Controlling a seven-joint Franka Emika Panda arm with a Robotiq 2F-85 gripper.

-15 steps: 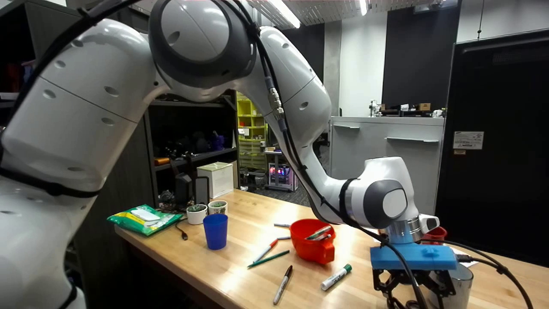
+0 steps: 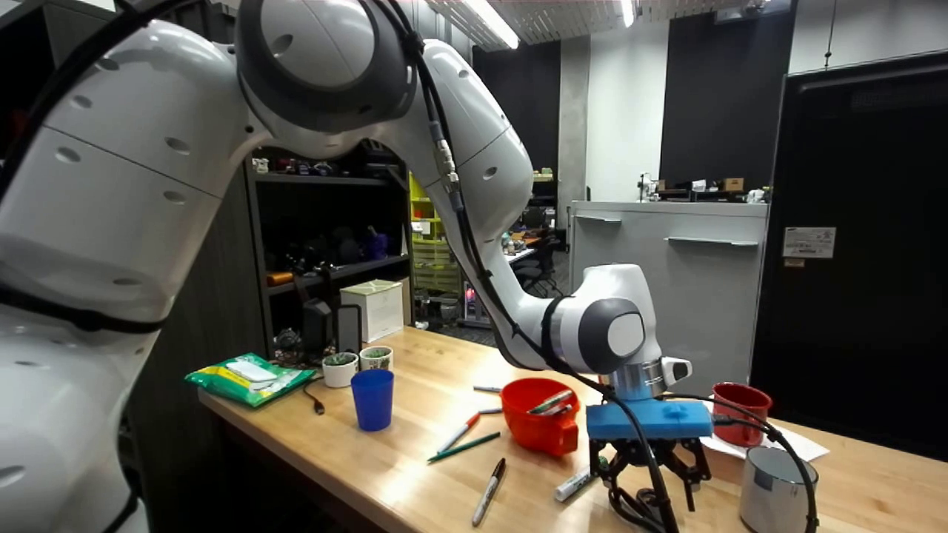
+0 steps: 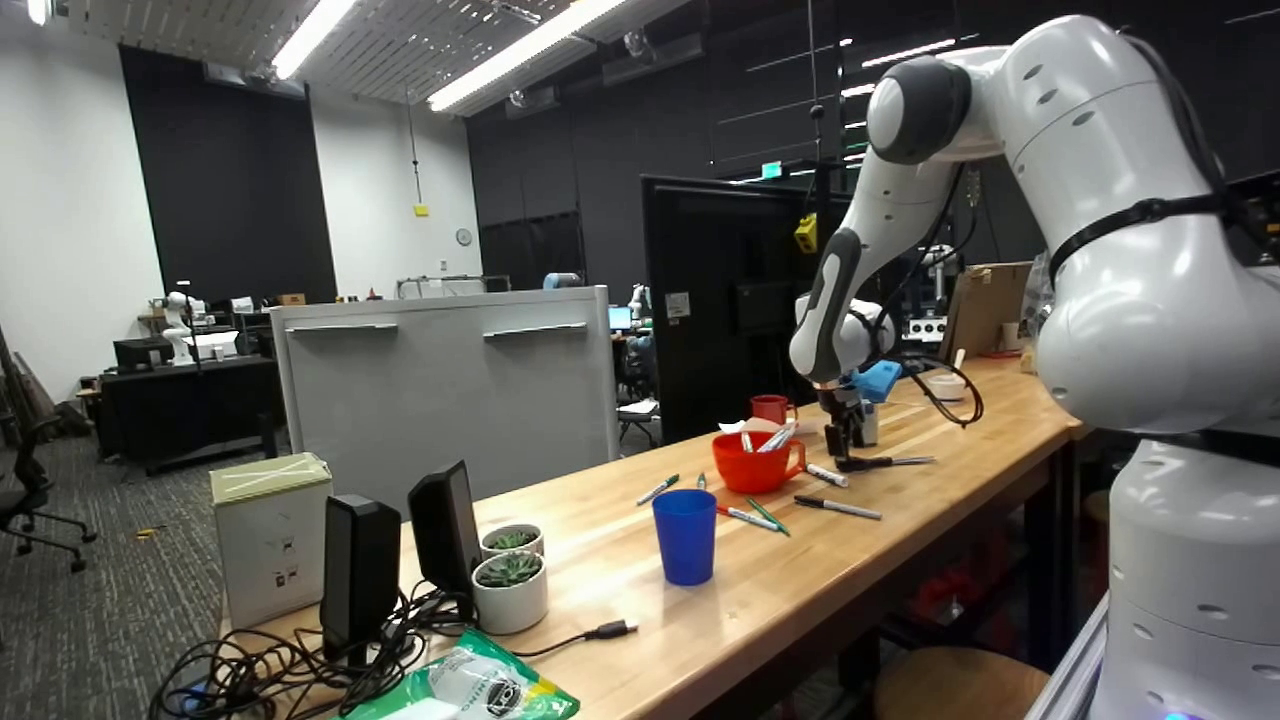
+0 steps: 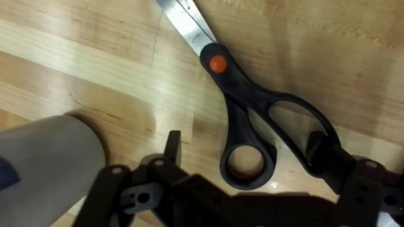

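Observation:
In the wrist view, black-handled scissors [image 4: 236, 81] with an orange pivot lie on the wooden table, their blades toward the top. My gripper is open just over the handles. The smaller finger loop lies between its fingers. Its right fingertip [image 4: 318, 145] overlaps the larger loop; I cannot tell whether it touches. Exterior view 1 has the gripper [image 2: 653, 488] low over the table, with the scissors mostly hidden behind it and the cables. Exterior view 2 shows the scissors [image 3: 894, 461] flat beside the gripper.
A grey metal cup [image 2: 775, 497] stands close by the gripper. Around it are a red mug [image 2: 739, 409], a red-orange cup holding markers [image 2: 533, 431], a white marker [image 2: 575, 484] and a black marker [image 2: 489, 491]. Farther off stands a blue cup [image 2: 372, 401]. Cables hang off the wrist.
The arm has shifted left in exterior view 1, away from the grey cup and toward the white marker. The green end of that marker is now partly behind the gripper; the red mug shows more fully.

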